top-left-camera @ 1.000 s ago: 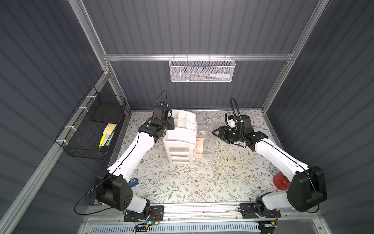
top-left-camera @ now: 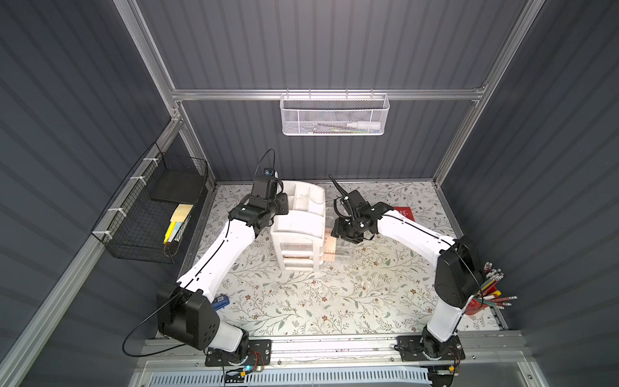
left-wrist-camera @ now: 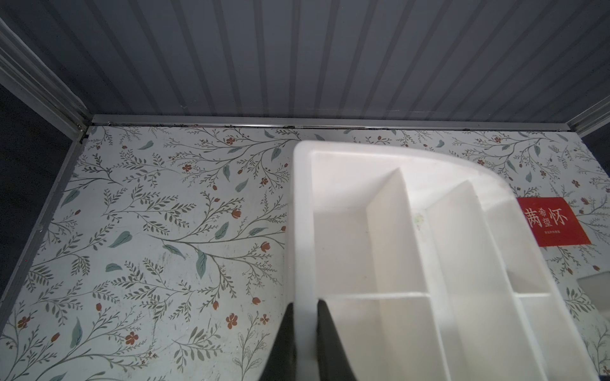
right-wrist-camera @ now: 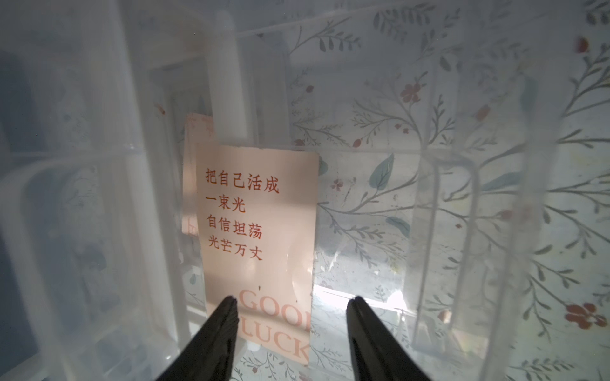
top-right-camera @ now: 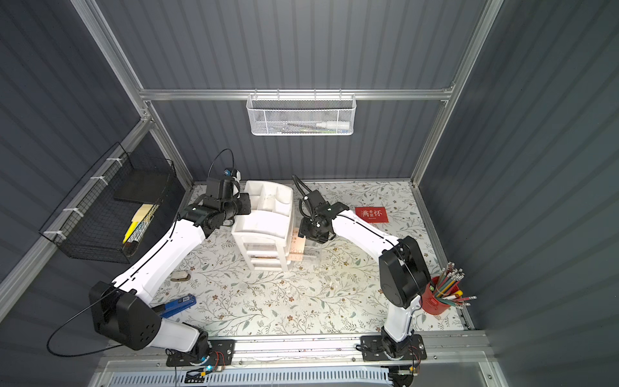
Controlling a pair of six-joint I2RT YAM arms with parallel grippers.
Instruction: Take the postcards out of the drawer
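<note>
A white drawer unit point(top-left-camera: 298, 222) stands mid-table, its clear drawer point(right-wrist-camera: 483, 266) pulled out to the right. Pale pink postcards point(right-wrist-camera: 257, 222) lie in the drawer; one reads "GOOD LUCK", with another partly under it. My right gripper is open above the drawer over the front postcard, nothing between its fingers. My left gripper is at the upper left edge of the unit, its blurred fingers on either side of the thin white rim, shut on it.
A red card point(top-right-camera: 371, 214) lies at the back right. A red pen cup point(top-right-camera: 436, 300) sits at the front right, a blue object point(top-right-camera: 177, 304) front left. Wire baskets hang on the back and left walls. The front middle of the table is clear.
My right arm has moved left from beside the unit to over the open drawer. The left arm has hardly moved.
</note>
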